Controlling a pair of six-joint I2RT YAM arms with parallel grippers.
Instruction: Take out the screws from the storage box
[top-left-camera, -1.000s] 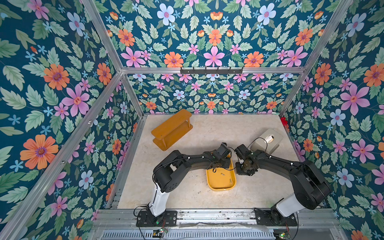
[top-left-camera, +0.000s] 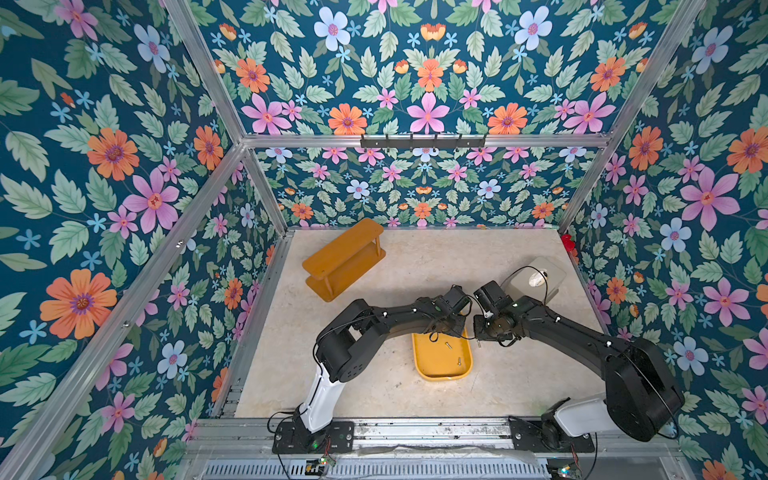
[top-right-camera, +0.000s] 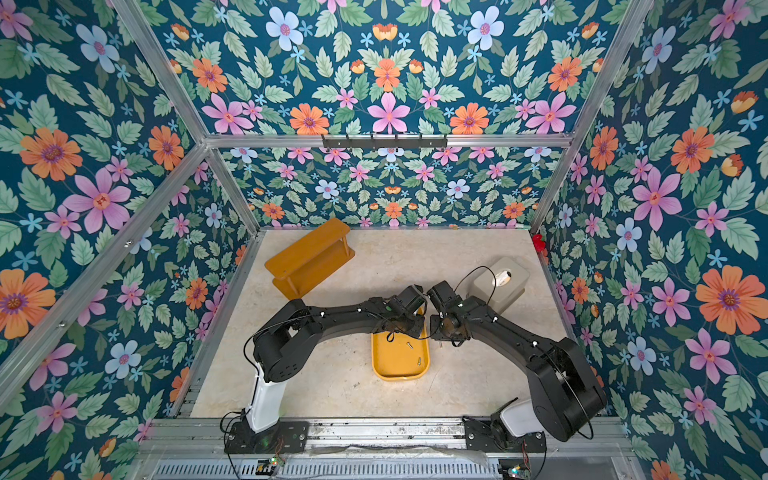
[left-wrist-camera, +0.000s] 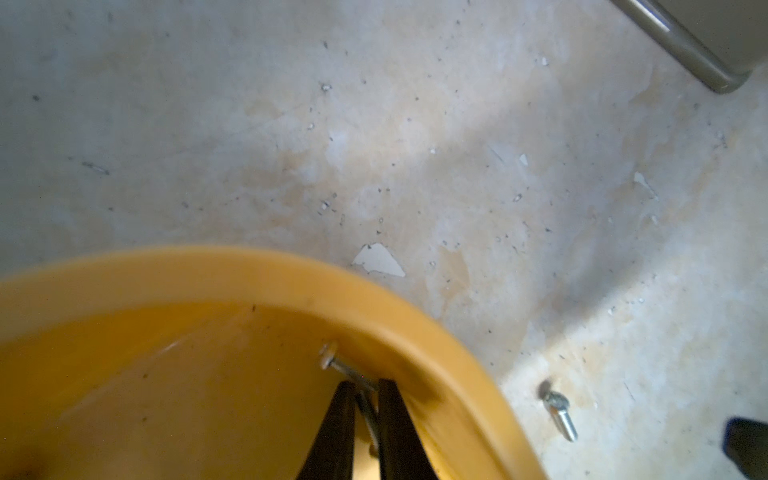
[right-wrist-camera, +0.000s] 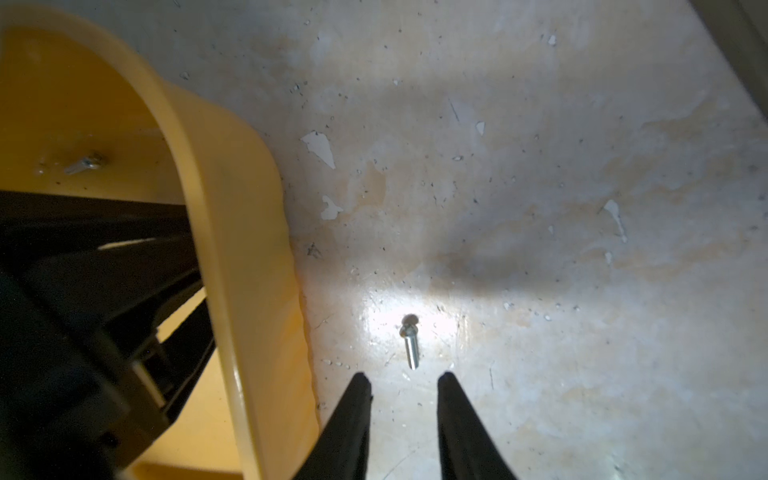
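A yellow storage box (top-left-camera: 443, 377) stands on the table, with a few small silver screws (top-left-camera: 449, 345) on its floor. In the left wrist view my left gripper reaches inside by the curved wall, narrowly open. One screw (left-wrist-camera: 349, 372) lies just past its fingertips; another thin piece shows in the gap, and whether the fingers touch it I cannot tell. Outside the box a loose screw (right-wrist-camera: 410, 342) rests on the table. My right gripper is part open just short of that screw, with nothing between its fingers.
A brown wooden shelf (top-left-camera: 344, 260) stands at the back left. A grey translucent container (top-left-camera: 552, 280) sits at the right behind my right arm. The two grippers are close together over the box's right rim (right-wrist-camera: 196, 184). The table's front left is clear.
Both arms have shifted slightly to the right over the last second. The screw near the box's middle has moved a little and turned.
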